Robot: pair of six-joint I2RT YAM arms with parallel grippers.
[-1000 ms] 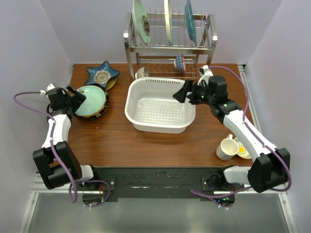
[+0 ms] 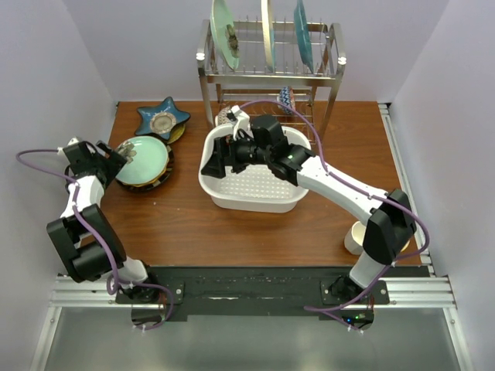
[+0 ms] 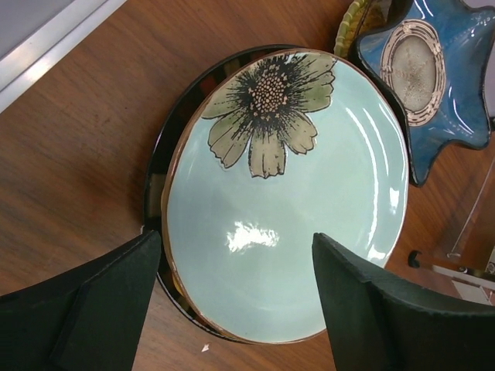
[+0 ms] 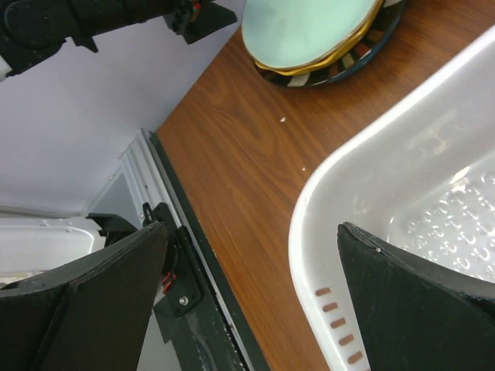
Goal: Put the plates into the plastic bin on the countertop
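A pale green plate with a flower lies on top of a dark-rimmed plate on the left of the counter; a yellowish edge shows between them in the right wrist view. At the left edge of this stack is my left gripper (image 2: 116, 158), its fingers apart and nothing between them; in its wrist view the plate lies beyond both fingertips. The white plastic bin (image 2: 255, 202) stands empty in the middle of the counter. Over the bin's left part hangs my right gripper (image 2: 214, 160), open and empty.
Behind the stack sits a blue star-shaped dish (image 2: 163, 118) over a yellow-green one (image 3: 352, 27). A metal rack (image 2: 271, 79) with upright plates stands at the back. A white mug (image 2: 355, 238) is at the front right.
My right arm has swung left across the bin, from its right side to its left part. The left gripper has shifted slightly left at the stack's edge. The plates and bin have not moved.
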